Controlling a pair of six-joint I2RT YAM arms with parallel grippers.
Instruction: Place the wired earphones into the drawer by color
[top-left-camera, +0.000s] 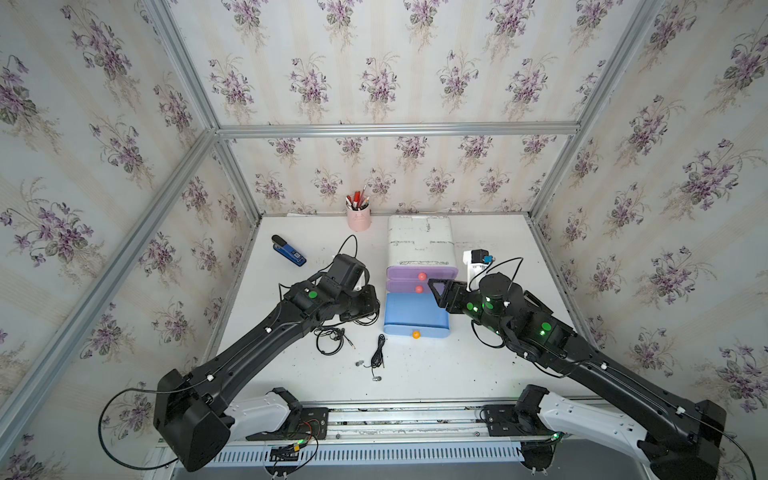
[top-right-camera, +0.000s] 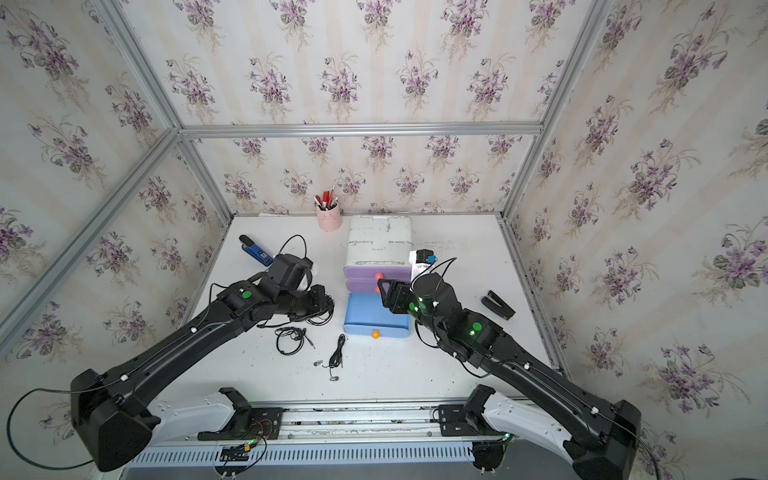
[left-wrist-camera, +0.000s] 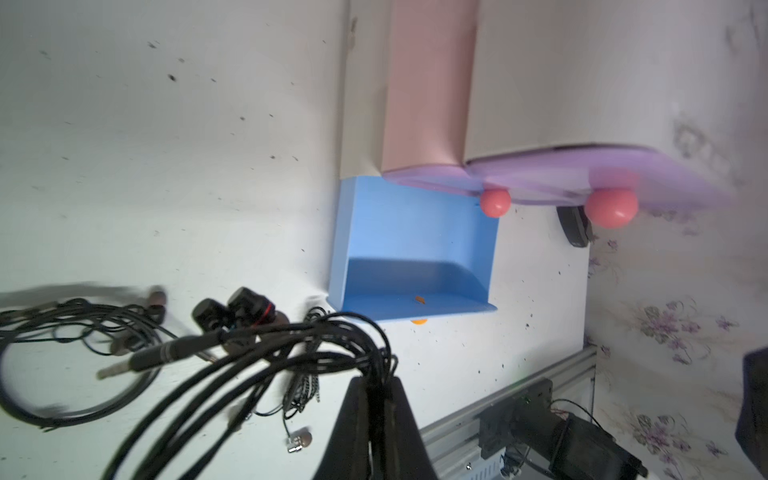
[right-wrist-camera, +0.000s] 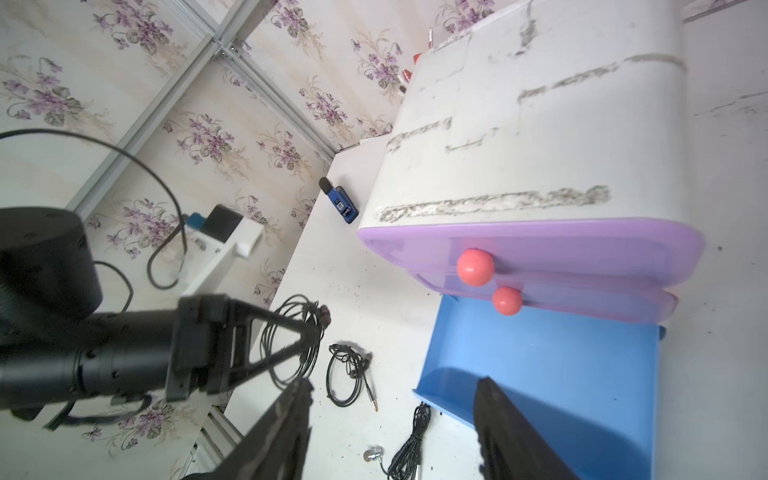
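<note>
My left gripper is shut on a bundle of black wired earphones (left-wrist-camera: 312, 344), beside the open blue drawer (top-left-camera: 416, 312) of the white cabinet (top-left-camera: 420, 236). My right gripper is open in front of the two closed purple-fronted drawers (right-wrist-camera: 416, 248) with pink knobs (right-wrist-camera: 475, 267); nothing shows between its fingers. Other coiled earphones lie on the table: one (top-left-camera: 332, 342) left of the blue drawer, another black bundle (top-left-camera: 378, 352) with silver earbuds nearer the front.
A blue-and-black device (top-left-camera: 288, 249) lies at the back left, a pink pen cup (top-left-camera: 357, 216) behind. A black object (top-right-camera: 497, 305) lies at the right. The table right of the cabinet is mostly clear.
</note>
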